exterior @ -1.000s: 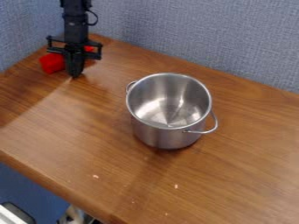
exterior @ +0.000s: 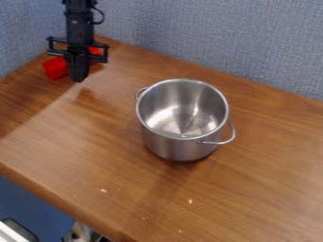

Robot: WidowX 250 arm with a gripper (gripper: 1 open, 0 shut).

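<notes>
My gripper (exterior: 78, 68) hangs at the back left of the table, pointing down, right at a red object (exterior: 55, 68). Part of the red object shows to the left of the dark fingers and another bit behind them to the right; whether the fingers hold it cannot be told. A steel pot (exterior: 183, 121) with two wire handles stands upright at the center right, open at the top.
The wooden table (exterior: 113, 180) is clear in front and to the right of the pot. Blue-grey walls (exterior: 214, 38) bound it at the back and left. A blue floor shows past the table's lower left edge.
My gripper has shifted slightly up and to the left since about a second ago. The pot has not moved.
</notes>
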